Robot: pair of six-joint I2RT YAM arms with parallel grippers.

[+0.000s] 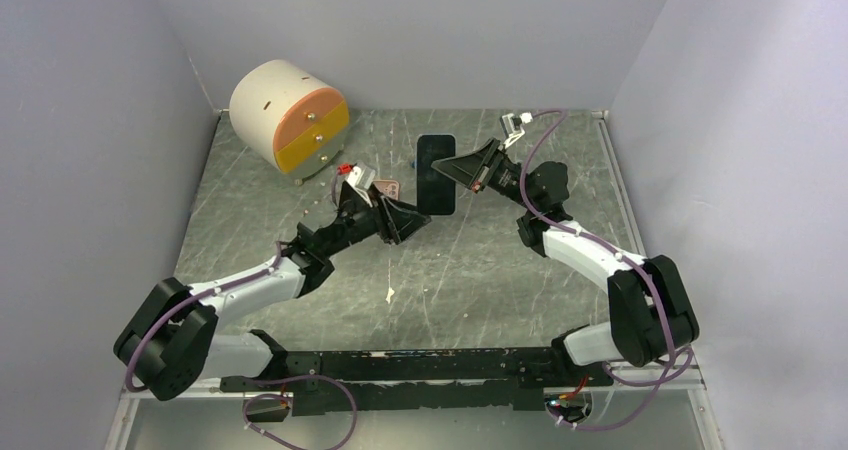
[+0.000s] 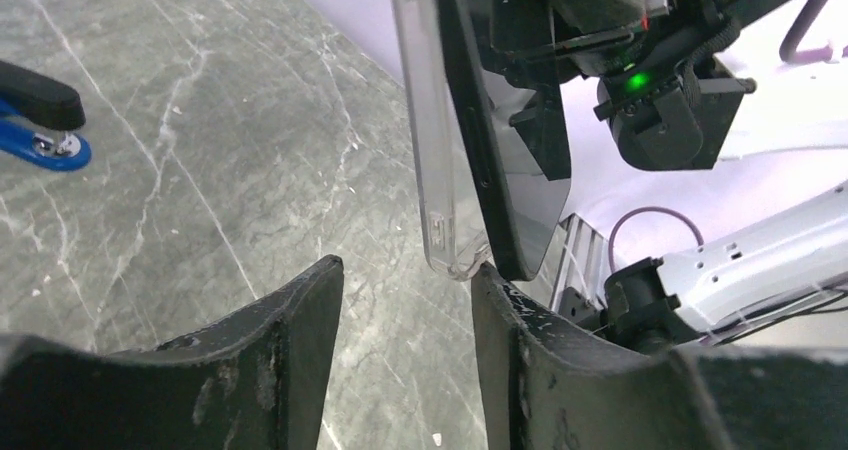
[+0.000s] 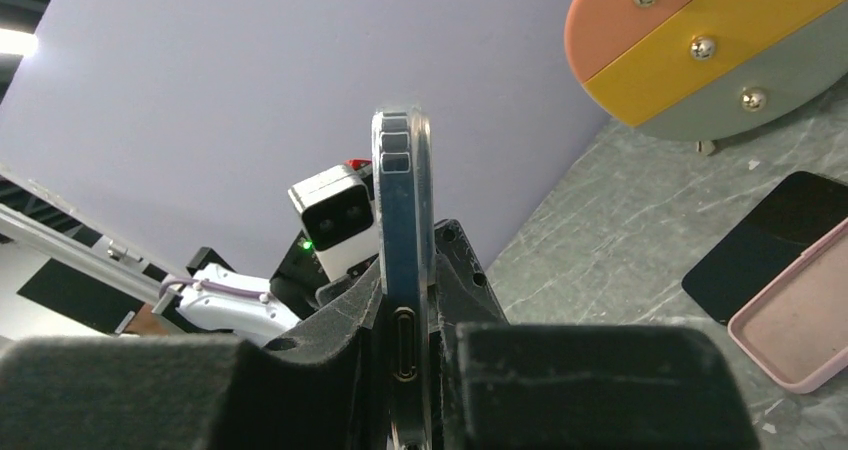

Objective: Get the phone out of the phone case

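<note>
A dark phone in a clear case is held up above the table; in the right wrist view the cased phone appears edge-on. My right gripper is shut on it from the right side. By the lower left corner of the phone, my left gripper stands open. From the left wrist, the clear case's corner comes down right beside one of the left fingers, the other finger well apart. Whether they touch cannot be told. A thin gap shows between clear case and dark phone there.
On the table lie another dark phone and a pink case overlapping it. A cream cabinet with coloured drawers stands back left. A blue-and-black object lies behind. The front table area is clear.
</note>
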